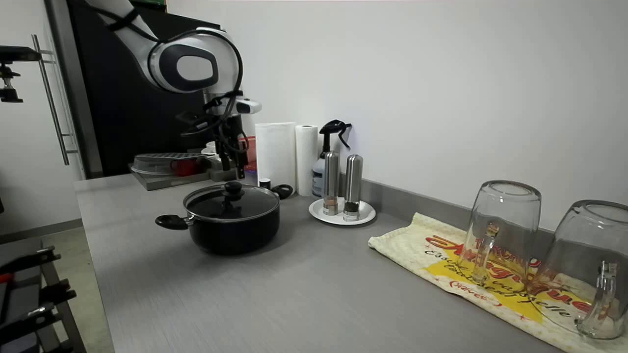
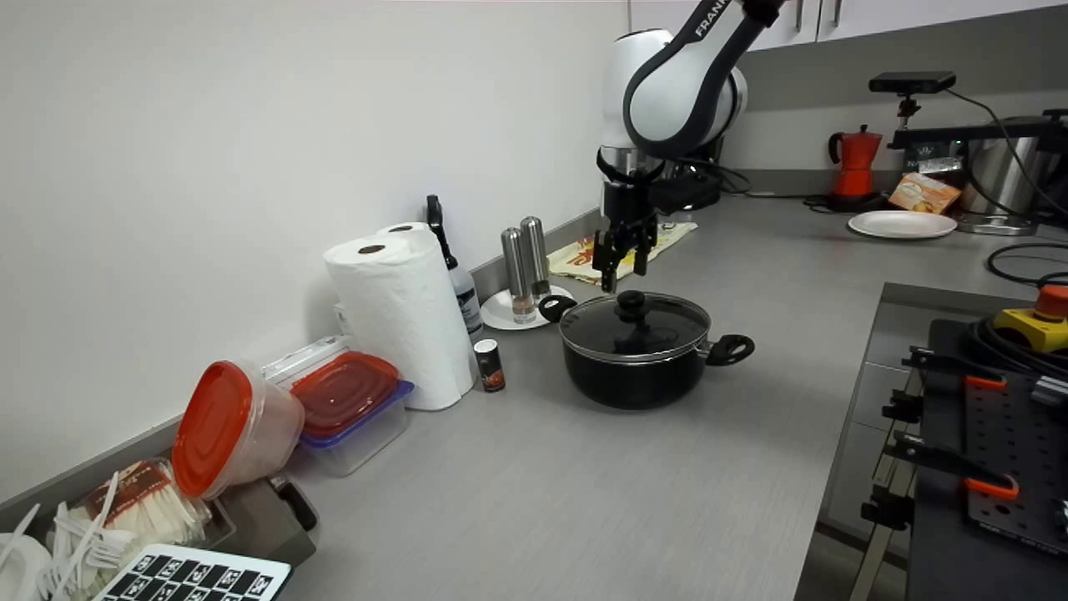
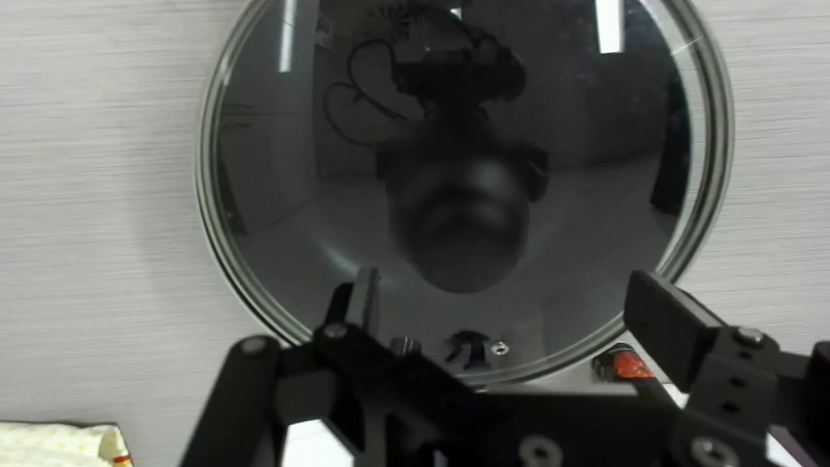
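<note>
A black two-handled pot (image 1: pixel 235 234) stands on the grey counter, covered by a glass lid (image 2: pixel 668 322) with a metal rim. In the middle of the lid sits a round black knob (image 2: pixel 632 305). Just above the lid, my gripper (image 2: pixel 622 275) points down with its fingers apart and nothing between them. The wrist view shows the dark lid (image 3: pixel 327 194) filling most of the picture, with the knob (image 3: pixel 467 241) blurred close to the camera. The open fingers (image 3: pixel 661 323) lie across the lid's lower edge there, with the knob above them in the picture.
Near the pot are a small spice jar (image 2: pixel 488 365), a white plate (image 1: pixel 369 212) bearing two metal grinders, and paper towel rolls (image 2: pixel 398 310). Glass mugs (image 1: pixel 500 229) stand upside down on a cloth (image 1: pixel 406 242). Counter space before the pot is clear.
</note>
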